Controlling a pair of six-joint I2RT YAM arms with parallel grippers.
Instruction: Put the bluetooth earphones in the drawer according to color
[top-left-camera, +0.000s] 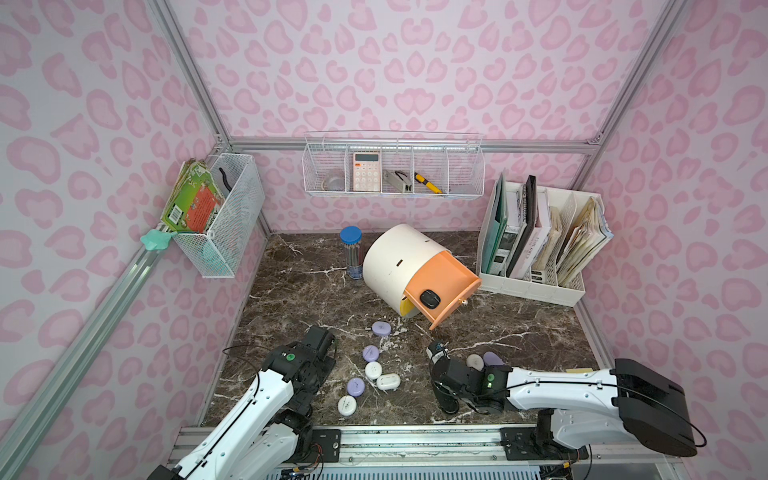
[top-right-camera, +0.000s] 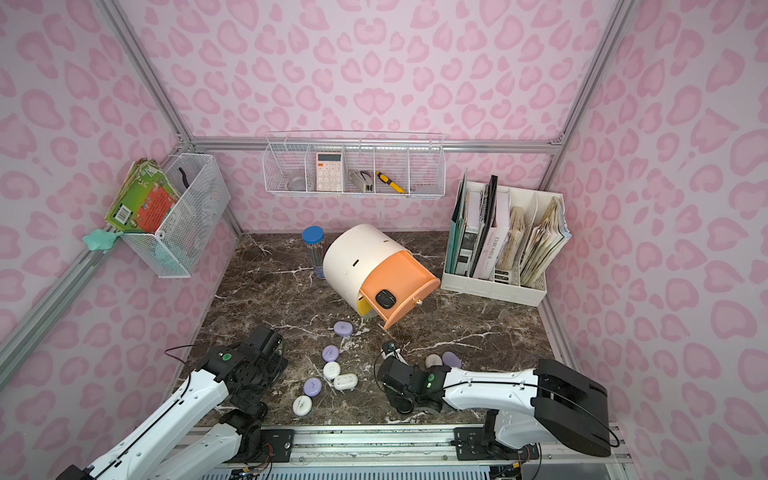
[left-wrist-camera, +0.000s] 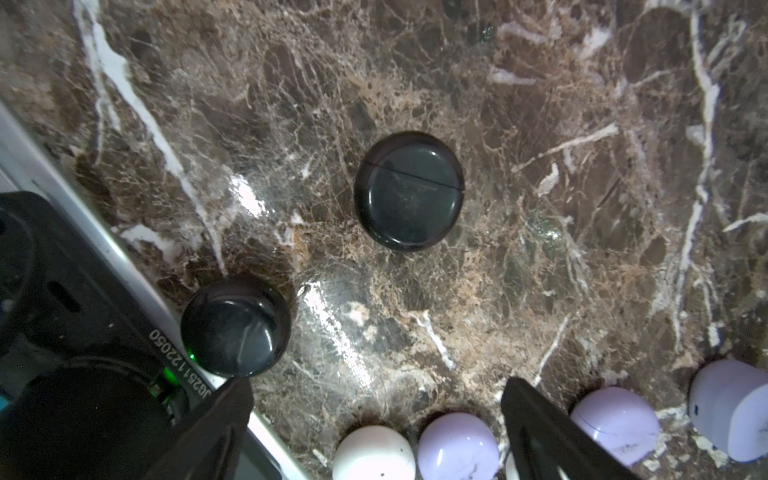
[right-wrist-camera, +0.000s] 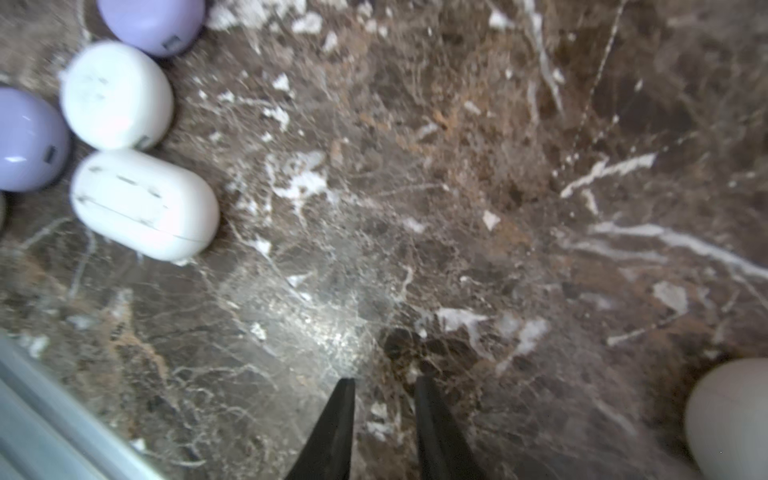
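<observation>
The orange drawer (top-left-camera: 453, 277) stands pulled out from the white cylinder, a black earphone case (top-left-camera: 429, 298) inside. Two black cases, one farther out (left-wrist-camera: 409, 190) and one near the metal rail (left-wrist-camera: 236, 326), lie on the marble under my left gripper, which is open and empty. Purple cases (top-left-camera: 370, 353) and white cases, one oblong (right-wrist-camera: 144, 205), lie mid-table. My right gripper hangs over bare marble right of the oblong case. Its fingers stand close together; marble shows in the narrow gap and no object is visible there.
A white case (top-left-camera: 475, 361) and a purple case (top-left-camera: 492, 360) lie behind the right arm. A blue-lidded jar (top-left-camera: 352, 252) stands left of the white cylinder (top-left-camera: 398, 260). A file rack (top-left-camera: 528, 289) stands at back right. The table's back left is clear.
</observation>
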